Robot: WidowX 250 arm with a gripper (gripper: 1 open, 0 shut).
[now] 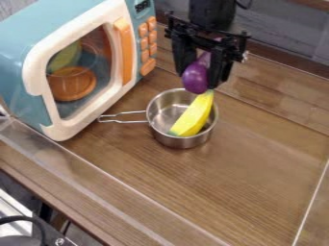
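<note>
My black gripper (206,65) hangs at the top centre, shut on a purple eggplant (195,79) that points downward. Beneath it a steel pot (174,136) with a long wire handle stands on the wooden counter, and a yellow banana (191,116) lies in it, leaning on the rim. The eggplant is just above the banana's upper end.
A toy microwave (38,101) in light blue and white, with orange dishes (72,85) inside, fills the left side. The counter (251,173) is clear to the right and in front. A wall runs along the back.
</note>
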